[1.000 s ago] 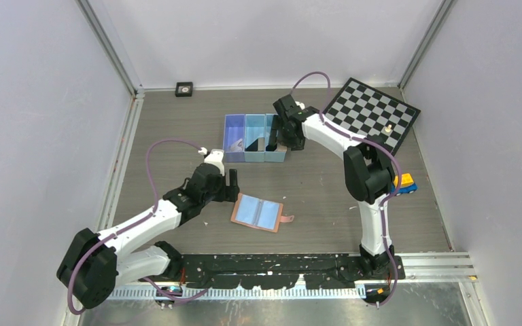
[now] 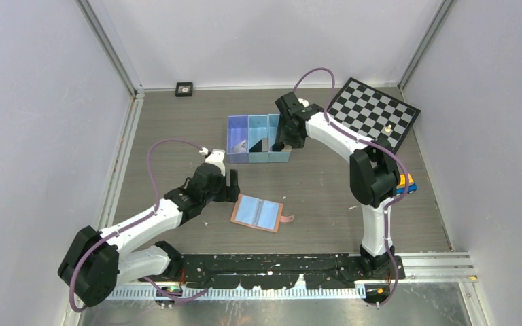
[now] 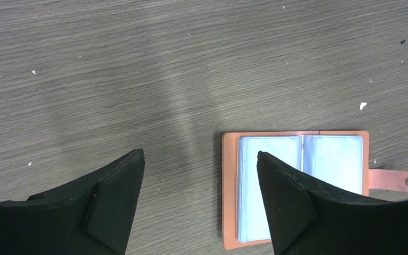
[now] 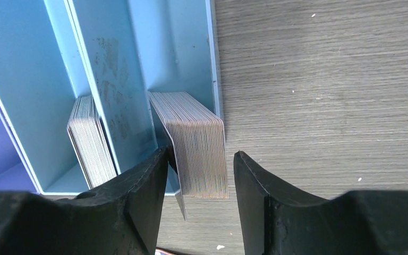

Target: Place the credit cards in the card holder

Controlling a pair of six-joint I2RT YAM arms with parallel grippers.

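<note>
The open card holder [image 2: 257, 213] lies on the table; in the left wrist view it shows clear sleeves [image 3: 265, 207] and a strap. My left gripper [image 2: 230, 183] is open above its left side, nothing between the fingers. My right gripper [image 2: 284, 136] is at the right compartment of the blue bins [image 2: 258, 125]. In the right wrist view a stack of cards [image 4: 196, 149] stands between its fingers, one thin card hanging separately by the left finger; whether it grips cannot be seen. Another card stack [image 4: 89, 141] stands in the middle compartment.
A checkerboard [image 2: 370, 109] lies at the back right, with a yellow and blue object [image 2: 408, 187] below it, behind the right arm. A small black box [image 2: 184, 89] is at the back left. The table around the holder is clear.
My right gripper and the bins have shifted slightly to the right. The left arm has hardly moved.
</note>
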